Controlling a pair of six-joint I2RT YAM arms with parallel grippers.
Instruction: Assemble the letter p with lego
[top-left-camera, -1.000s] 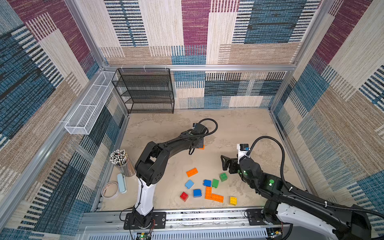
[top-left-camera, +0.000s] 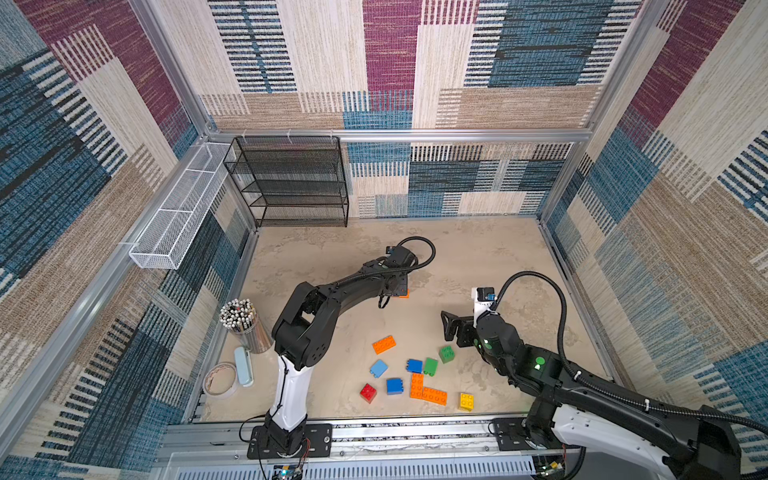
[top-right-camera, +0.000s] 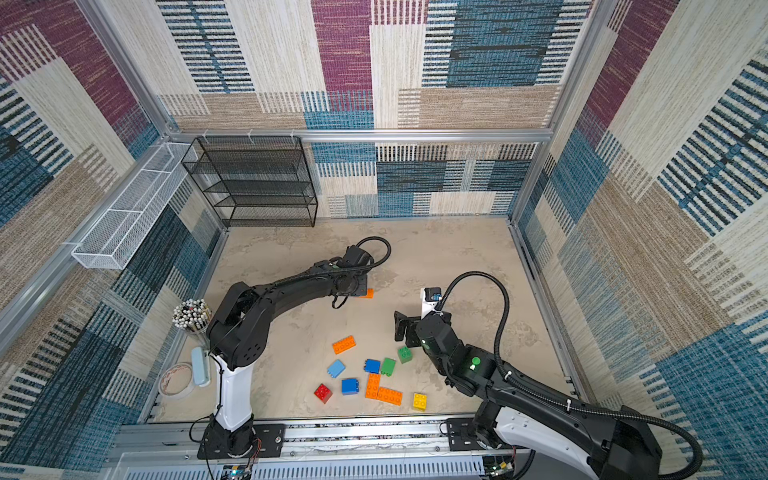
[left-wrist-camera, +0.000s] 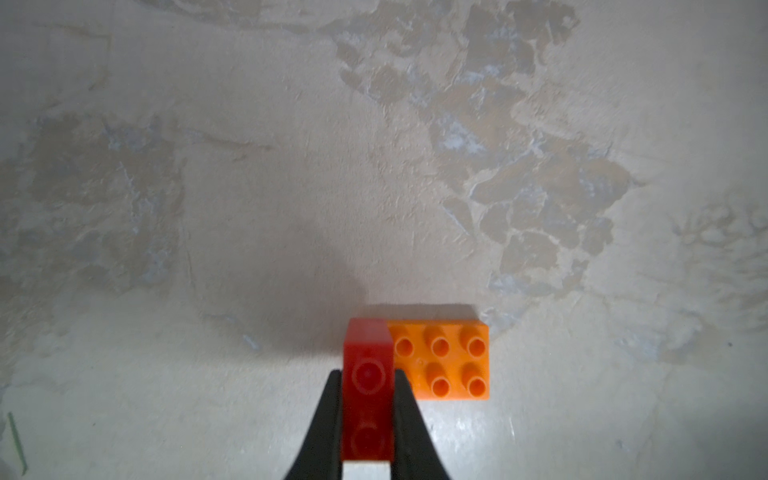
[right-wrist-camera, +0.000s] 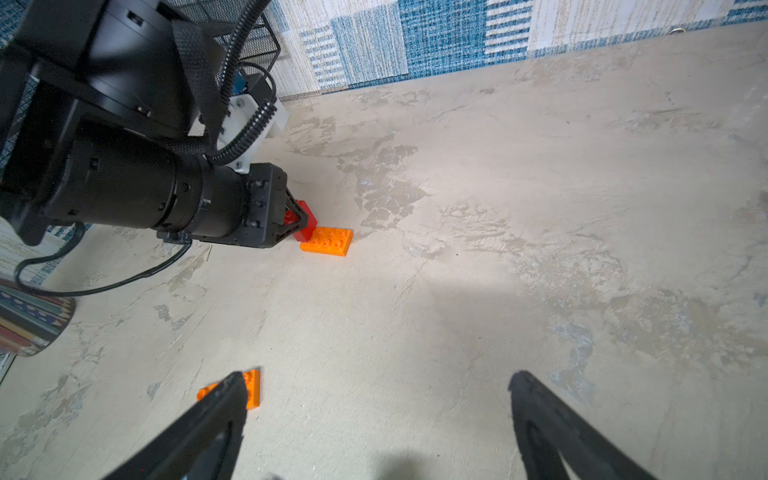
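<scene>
In the left wrist view, a red brick (left-wrist-camera: 368, 408) sits between the fingers of my left gripper, which is shut on it. The red brick overlaps the left end of an orange brick lying on the table; the right wrist view shows the red brick (right-wrist-camera: 305, 221) standing at that orange brick's (right-wrist-camera: 328, 240) end. Whether the two are joined I cannot tell. My right gripper is open, with nothing between its fingers, above the table to the right. From above, the left arm hides most of the orange brick (top-left-camera: 405, 294).
Near the front lie a loose orange brick (top-left-camera: 384, 344), a light blue brick (top-left-camera: 378, 368), a red brick (top-left-camera: 368, 393), a yellow brick (top-left-camera: 466, 401), and several blue, green and orange ones. A pencil cup (top-left-camera: 254, 332) stands at the left. The back right of the table is clear.
The left arm has shifted very slightly. The right arm has shifted slightly, and the loose bricks look the same.
</scene>
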